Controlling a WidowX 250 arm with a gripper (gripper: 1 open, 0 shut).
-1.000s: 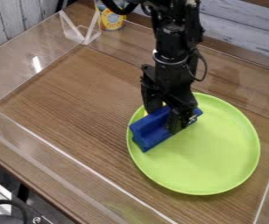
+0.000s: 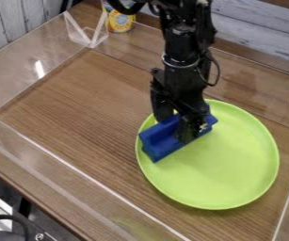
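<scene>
A blue block (image 2: 159,143) lies on the left part of a round green plate (image 2: 229,169). My black gripper (image 2: 180,120) is down over the block's upper end, its fingers around or just above it; the dark fingers hide part of the block, and whether they touch it is hard to tell. The gripper appears open.
The wooden table (image 2: 72,113) is bare to the left of the plate. At the back left stand a yellow can (image 2: 121,19) and a clear triangular corner brace. The table's raised edges run along the left and back.
The gripper has shifted very slightly; the block and plate look unchanged.
</scene>
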